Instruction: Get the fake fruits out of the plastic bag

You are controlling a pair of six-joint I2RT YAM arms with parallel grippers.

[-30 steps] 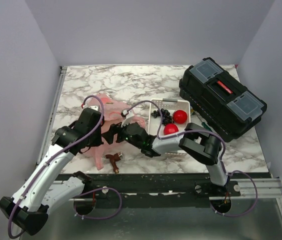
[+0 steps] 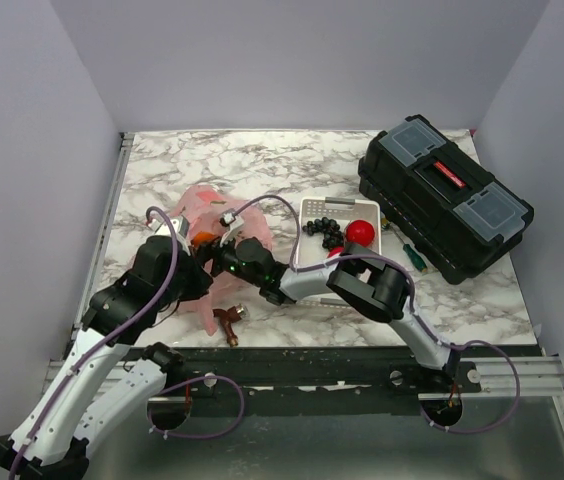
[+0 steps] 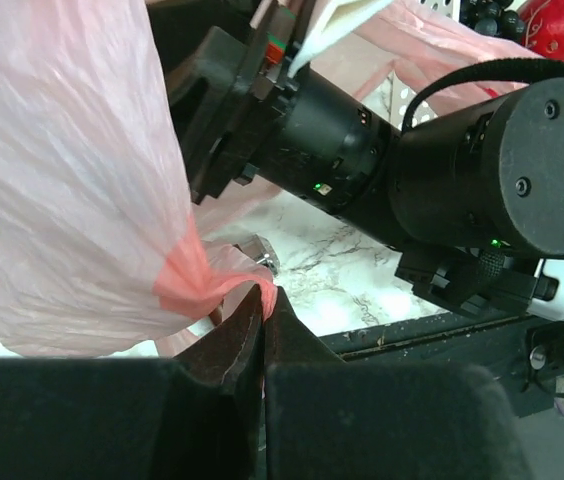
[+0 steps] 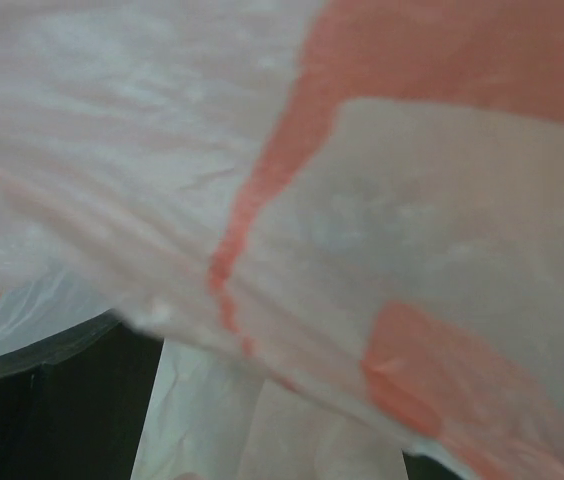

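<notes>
The pinkish-white plastic bag (image 2: 202, 203) lies on the left of the table, under both arms. My left gripper is shut on a gathered red-and-white fold of the bag (image 3: 82, 180), pinched between its fingertips. Reaching into the bag's mouth is my right gripper, its fingers (image 4: 62, 405) apart and partly covered by plastic; no fruit shows between them. An orange fruit (image 2: 203, 238) shows beside the right gripper in the top view. The white basket (image 2: 307, 208) holds black grapes (image 2: 324, 232) and red fruits (image 2: 360, 232), partly hidden by the right arm.
A brown-handled tool (image 2: 229, 325) lies near the table's front edge, below the bag. On the right sits a large black toolbox (image 2: 447, 195), with a small green item (image 2: 415, 258) next to it. The back of the table is clear.
My right arm has moved left, bringing its gripper into the bag beside the left one. The left arm has shifted slightly left. The orange fruit has come into sight.
</notes>
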